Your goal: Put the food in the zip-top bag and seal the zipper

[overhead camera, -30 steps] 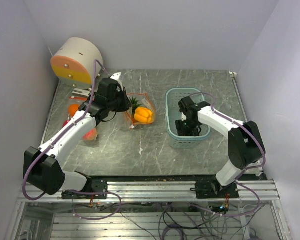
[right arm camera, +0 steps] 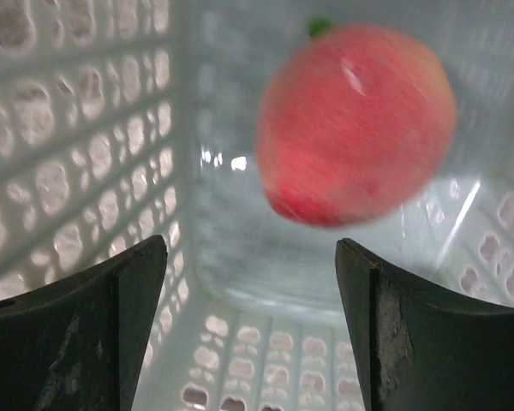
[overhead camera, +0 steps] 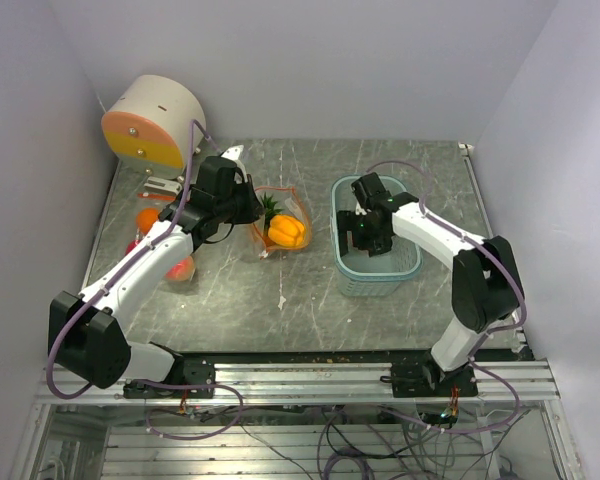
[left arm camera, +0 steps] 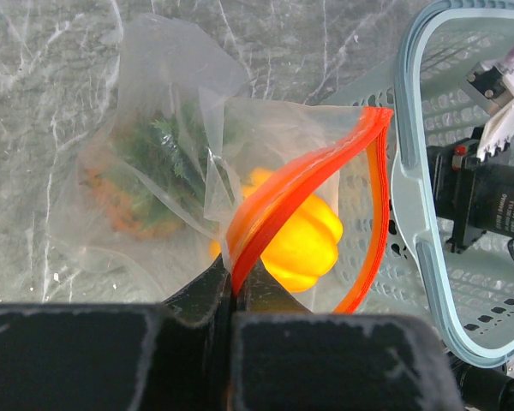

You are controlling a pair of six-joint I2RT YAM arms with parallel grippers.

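Note:
The zip top bag (left arm camera: pixel 137 231), with an orange zipper standing open, holds a yellow pepper (overhead camera: pixel 287 231) and leafy greens (overhead camera: pixel 268 208). My left gripper is shut on the bag's zipper edge. My right gripper (overhead camera: pixel 356 232) is open, down inside the pale blue basket (overhead camera: pixel 375 285). In the right wrist view, a blurred red round food (right arm camera: pixel 355 128) with a small green tip lies on the basket floor between and just beyond its fingers.
Several red and orange food items (overhead camera: pixel 179 269) lie at the left, partly under my left arm. A cream rounded object (overhead camera: pixel 150 115) stands at the back left. The counter's front middle is clear.
The right gripper has shifted within the basket over the last second. The left arm is unchanged.

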